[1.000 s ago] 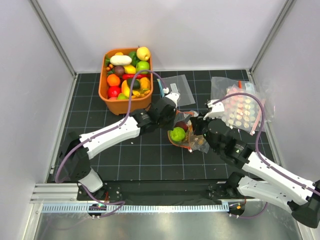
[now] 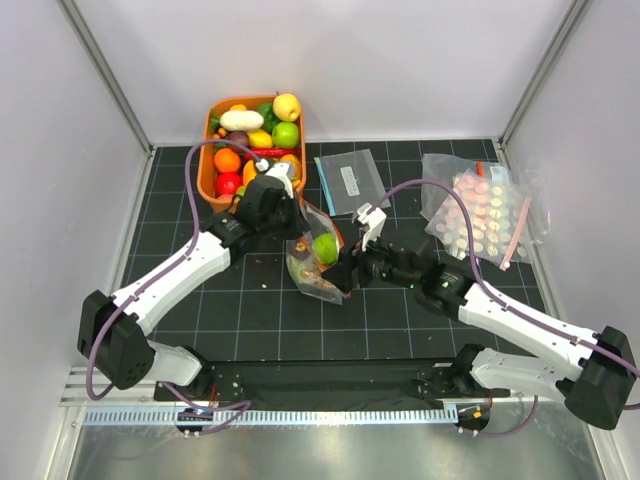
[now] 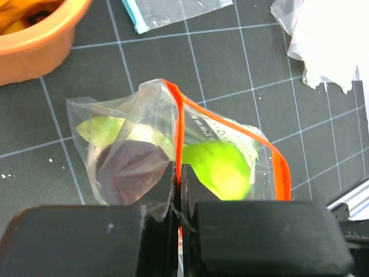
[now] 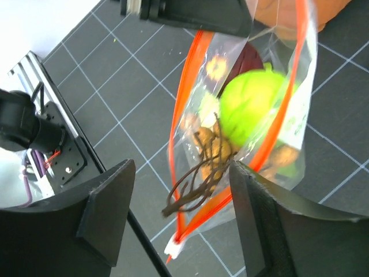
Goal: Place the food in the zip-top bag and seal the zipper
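Note:
The clear zip top bag (image 2: 317, 285) with an orange zipper stands on the dark grid table, its mouth gaping. Inside are a bright green vegetable (image 4: 251, 104), a dark purple item (image 3: 131, 170) and small brown pieces (image 4: 210, 150). A brown twiggy stem (image 4: 199, 193) shows at the bag's mouth. My left gripper is shut on the bag's orange zipper edge, which runs down between its fingertips. My right gripper is open at the other end of the mouth; the joined zipper end (image 4: 177, 238) appears between its fingers, not pinched.
An orange basket (image 2: 207, 185) full of produce stands at the back left. Flat on the table behind the bag lies an empty bag (image 2: 350, 180). A bag of round pieces (image 2: 485, 215) lies at the right. Table in front is clear.
Both arms have moved left across the table, and the bag has shifted left too. Its mouth has turned, with the joined zipper end now near my right gripper.

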